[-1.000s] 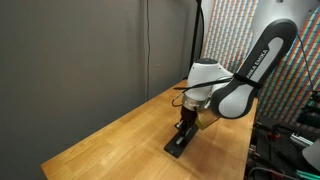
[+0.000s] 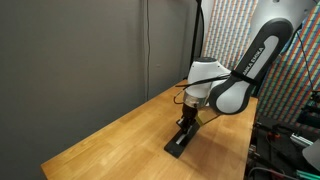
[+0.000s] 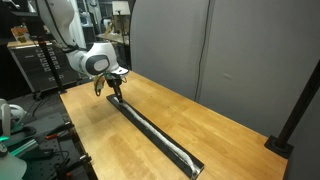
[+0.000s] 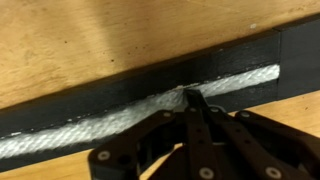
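Note:
A long black channel (image 3: 150, 131) lies on the wooden table, with a white rope-like strand (image 3: 183, 157) along it. In the wrist view the strand (image 4: 110, 124) runs diagonally in the dark channel (image 4: 150, 86) and stops short of the channel's right-hand end. My gripper is shut, its tips down at the strand. Whether any of the strand is pinched between them is hidden. From outside, the gripper (image 3: 118, 98) is over the channel's far end; in exterior view 1 the near part of the channel (image 2: 179, 146) shows beneath the arm.
Bare wooden table (image 2: 110, 150) spreads out on both sides of the channel. A grey partition (image 2: 90, 70) stands along the back edge. A black post with a foot (image 3: 278, 145) is at the table's right in exterior view 2.
The arm's white wrist housing has shifted very slightly in exterior view 1, while the gripper tip stays over the channel. The channel itself looks unmoved.

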